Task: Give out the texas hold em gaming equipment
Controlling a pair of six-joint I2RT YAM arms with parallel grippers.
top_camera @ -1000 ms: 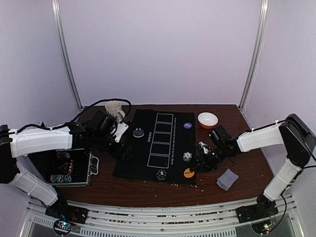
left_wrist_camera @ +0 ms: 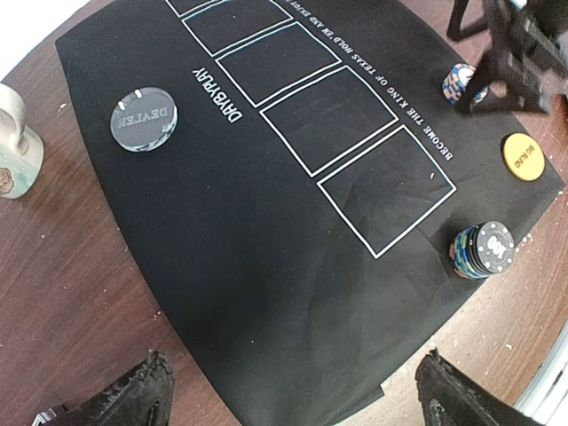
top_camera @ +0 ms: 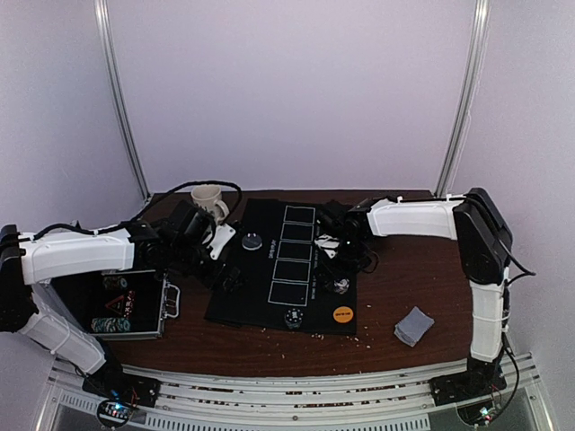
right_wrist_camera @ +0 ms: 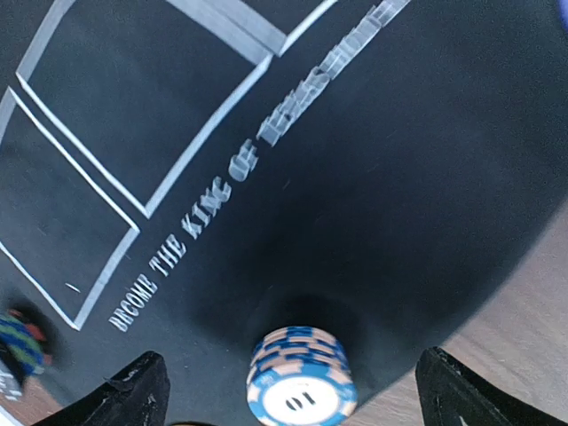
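Observation:
The black poker mat [left_wrist_camera: 240,266] lies mid-table with a dealer button [left_wrist_camera: 144,119], a yellow big blind button [left_wrist_camera: 524,157] and a black-topped chip stack [left_wrist_camera: 480,248]. A blue-white chip stack [right_wrist_camera: 302,382], marked 10, sits near the mat's edge, below and between the fingers of my open right gripper, which is over that side of the mat. My left gripper is open above the mat's left part, nothing between its fingers. The chip case [top_camera: 126,328] stands open at the left, and a grey card pile [top_camera: 413,325] lies at the right.
A mug [top_camera: 208,199] stands behind the mat at the left. Bare table [top_camera: 431,278] shows to the right of the mat. My right arm hides the back right area in the top view.
My right arm has moved from the mat's front right up and leftward over the mat, covering the blue button and bowl area. The left arm has barely moved.

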